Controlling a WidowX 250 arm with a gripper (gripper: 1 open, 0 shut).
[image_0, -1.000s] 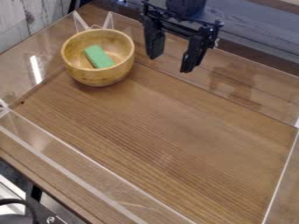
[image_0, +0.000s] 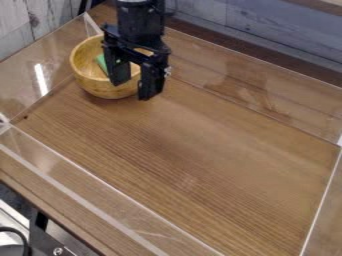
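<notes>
My black gripper (image_0: 134, 73) is open over a yellow bowl (image_0: 87, 62) at the upper left of the camera view. Its fingers hang at the bowl's right side and partly hide it. Inside the bowl, a small green object (image_0: 102, 62) shows at the left of the gripper, partly covered by it.
A wide wooden table surface (image_0: 201, 160) is bare to the right and front. A grey-blue plank wall (image_0: 267, 30) stands behind it, with a raised edge along the left side.
The gripper has moved left from the upper middle and right of the table to over the bowl, where it now partly hides the bowl and the green object.
</notes>
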